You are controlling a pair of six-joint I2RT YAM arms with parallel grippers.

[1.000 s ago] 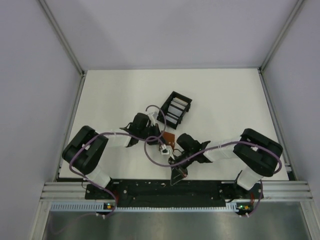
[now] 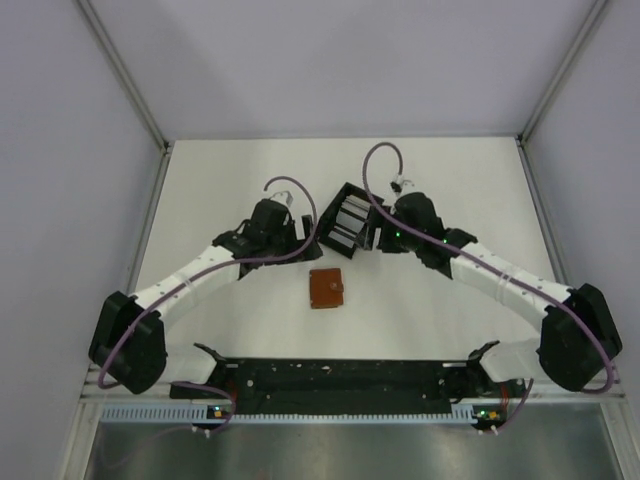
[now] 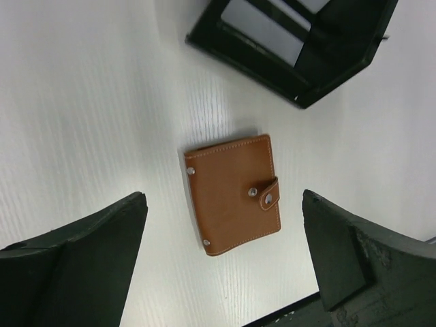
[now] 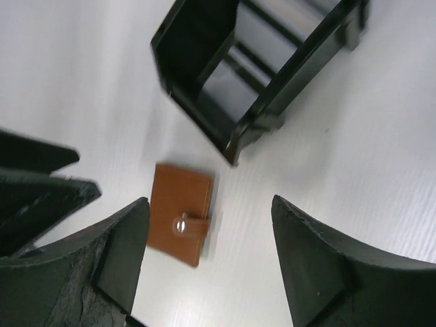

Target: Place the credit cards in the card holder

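Note:
The brown leather card holder [image 2: 325,288] lies flat and folded on the table, below the black rack. In the left wrist view the holder [image 3: 225,211] has a small strap [image 3: 270,193] at its right edge, with a bare metal stud beside the strap's tab. No loose credit card shows; whether any is inside the holder cannot be told. My left gripper [image 2: 309,239] is open above and left of the holder, nothing between its fingers. To the right of the rack's lower end, my right gripper [image 2: 370,236] also stands open and empty.
A black rack [image 2: 331,212] with pale strips between its bars sits close behind the holder, tilted; both grippers are near it. In the right wrist view, fingers [image 4: 48,208] of the left gripper intrude from the left. White table lies clear on both sides.
Both grippers have moved away from the holder, up toward the rack and farther apart. The holder, partly covered by them earlier, now lies fully uncovered.

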